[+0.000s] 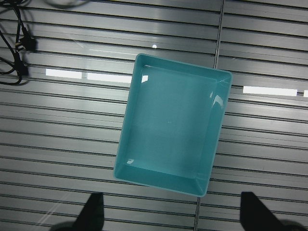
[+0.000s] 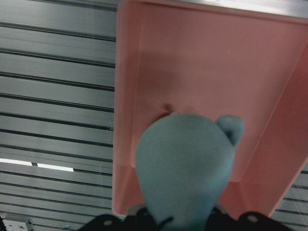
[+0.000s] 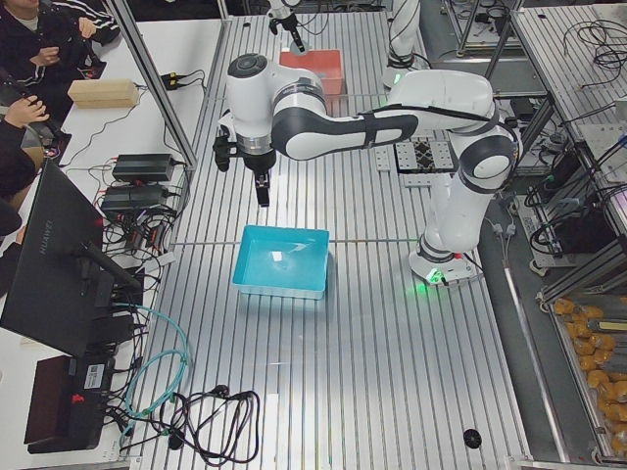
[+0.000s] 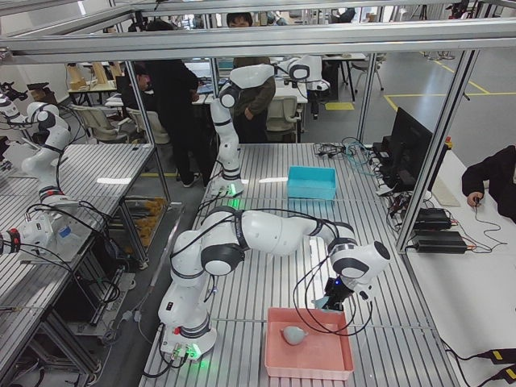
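A teal, rounded plush item with a small ear (image 2: 185, 163) fills the lower middle of the right wrist view, held in my right gripper (image 4: 337, 294), which is shut on it above the pink bin (image 4: 282, 363). A pale grey rounded object (image 4: 293, 334) lies inside that bin. My left gripper (image 3: 262, 191) hangs above and behind the cyan bin (image 3: 280, 261); in the left wrist view its fingers stand wide apart with nothing between them, and the cyan bin (image 1: 168, 125) is empty.
Black cables (image 3: 211, 421) and a cyan cable lie at the near left corner of the slatted table. A monitor (image 3: 54, 264) stands on the side desk. The slats around the cyan bin are largely clear.
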